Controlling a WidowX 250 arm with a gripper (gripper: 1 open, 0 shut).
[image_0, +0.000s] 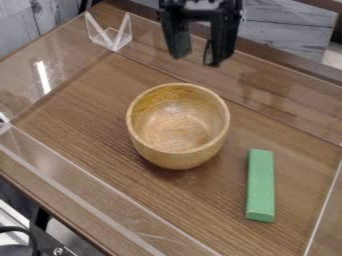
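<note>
A wooden bowl (178, 125) sits in the middle of the wooden table (80, 150), with nothing visible inside. A green rectangular block (261, 185) lies flat on the table to the right of the bowl, toward the front. My black gripper (199, 45) is at the top middle, above and behind the bowl, open, with nothing seen between its fingers; its upper part runs out of view.
A clear, small wire-like or plastic object (110, 30) stands at the back left. A black cable (16, 240) shows at the lower left edge. The left and front of the table are otherwise clear.
</note>
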